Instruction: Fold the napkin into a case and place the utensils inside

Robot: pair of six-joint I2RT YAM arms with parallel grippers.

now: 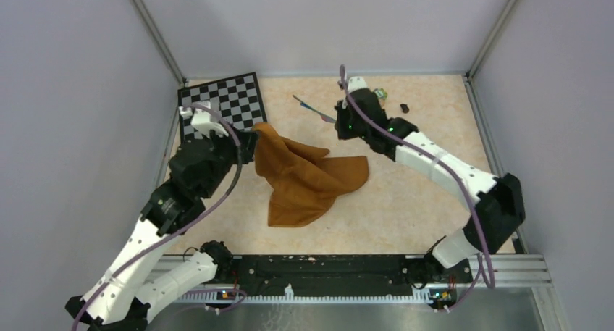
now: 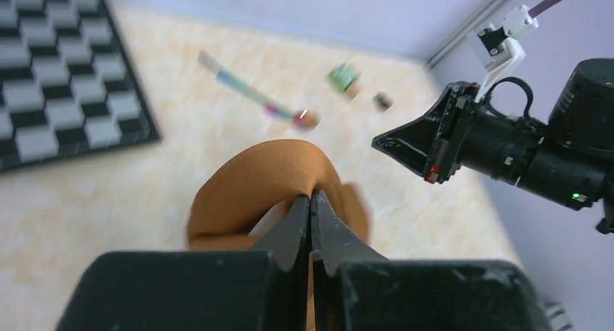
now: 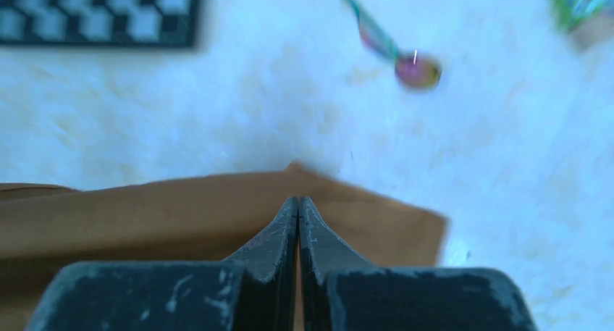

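Observation:
The brown napkin [image 1: 304, 179] lies crumpled mid-table, its left end lifted. My left gripper is shut on a raised fold of the napkin [image 2: 253, 175], which arches up beyond the fingertips. My right gripper is closed with nothing held, its tips together. In the right wrist view the napkin [image 3: 181, 208] shows behind and outside those tips. From above, the right hand hangs past the napkin's upper right. A thin multicoloured utensil [image 1: 311, 108] with a rounded end [image 2: 305, 119] lies behind the napkin; the right hand hides that end in the top view.
At the back left is a checkered board [image 1: 230, 99], partly covered by my left arm. A small green packet [image 1: 381, 93] and a dark small object [image 1: 404, 108] lie at the back right. Table to the napkin's right is bare.

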